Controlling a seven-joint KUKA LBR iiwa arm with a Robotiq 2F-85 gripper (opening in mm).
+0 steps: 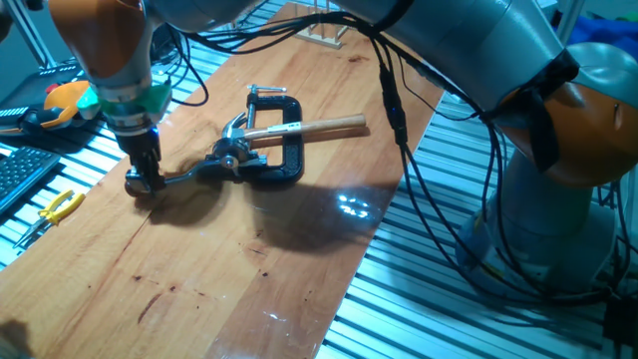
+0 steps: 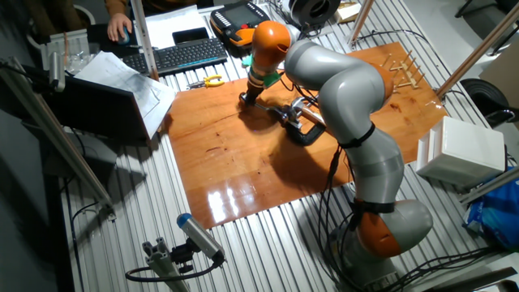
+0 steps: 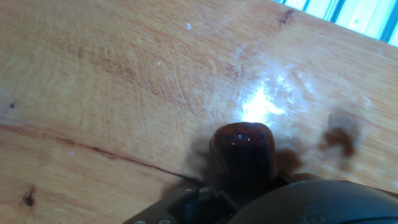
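My gripper (image 1: 147, 181) points down low over the left part of the wooden table, at the end of a bent metal arm (image 1: 189, 177). That arm runs right to a dark metal tool (image 1: 228, 160) near a black C-clamp (image 1: 293, 150). In the wrist view, a glossy dark brown knob (image 3: 242, 146) shows close by my dark fingers (image 3: 193, 205), with a rounded grey part covering much of the bottom edge. Whether the fingers grip the knob or only stand around it cannot be made out. A hammer's wooden handle (image 1: 329, 124) lies across the clamp.
Yellow-handled pliers (image 1: 62, 207) lie at the left table edge, by a keyboard (image 1: 25, 178). A wooden peg rack (image 2: 405, 75) stands at the table's far end. The near part of the wooden table (image 1: 199, 289) is bare. Cables hang from my arm.
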